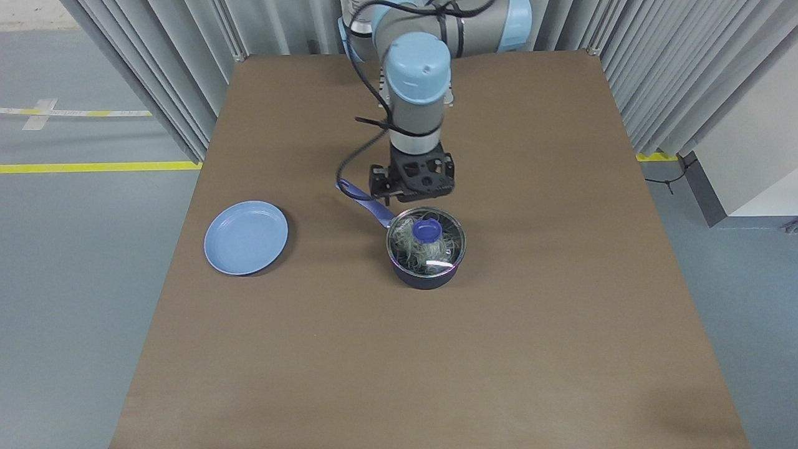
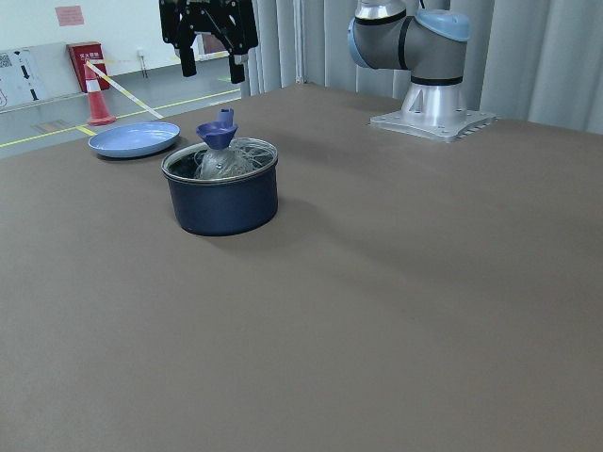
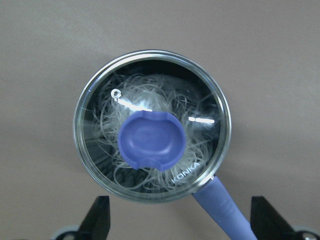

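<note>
A dark blue pot (image 2: 222, 209) with a glass lid (image 1: 435, 258), blue knob (image 3: 151, 139) and blue handle (image 3: 224, 210) stands mid-table; pale strands show through the glass. The lid sits on the pot. My gripper (image 2: 210, 71) is raised above and behind the pot in the front view, its two fingers wide apart with nothing between them; in the wrist view they frame the lower edge, with the whole pot below.
A light blue plate (image 1: 245, 237) lies left of the pot, with clear table between them. The brown table (image 1: 523, 337) is otherwise empty, with open room in front and right.
</note>
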